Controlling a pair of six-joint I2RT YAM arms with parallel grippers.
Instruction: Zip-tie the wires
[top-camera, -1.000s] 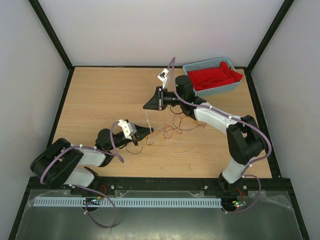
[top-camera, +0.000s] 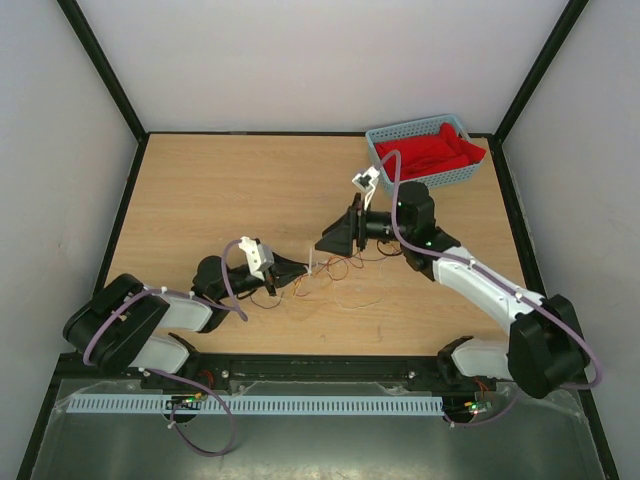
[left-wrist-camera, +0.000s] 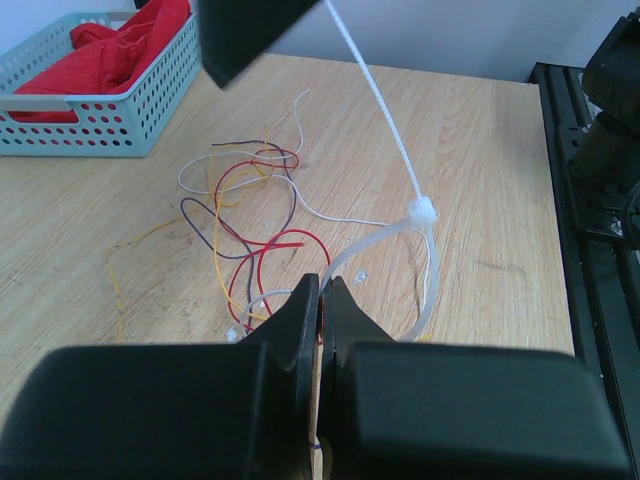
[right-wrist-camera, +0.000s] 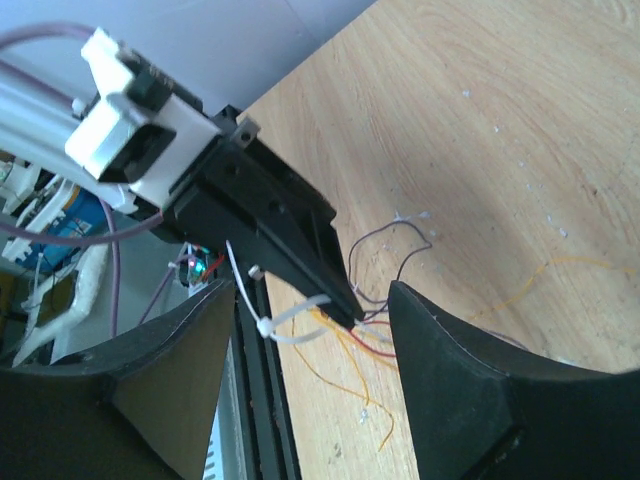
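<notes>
My left gripper (top-camera: 300, 268) is low over the wood, shut; the white zip tie (left-wrist-camera: 385, 112) loops at its fingertips, its tail standing up, with its head (left-wrist-camera: 421, 212) just right of them. Thin wires (left-wrist-camera: 266, 246) in red, yellow, dark and white pass at those fingertips and spread over the table; whether any are inside the loop is unclear. My right gripper (top-camera: 335, 238) stands open above and right of the left one, nothing visible between its fingers. In the right wrist view the zip tie (right-wrist-camera: 264, 326) shows beside the left gripper.
A light blue basket (top-camera: 395, 131) with red cloth (top-camera: 425, 153) stands at the back right. The wooden table (top-camera: 200, 180) is clear at back left. A black rail runs along the front edge.
My right gripper has moved right and toward the front and has opened, leaving the zip tie's tail. The left arm has barely moved.
</notes>
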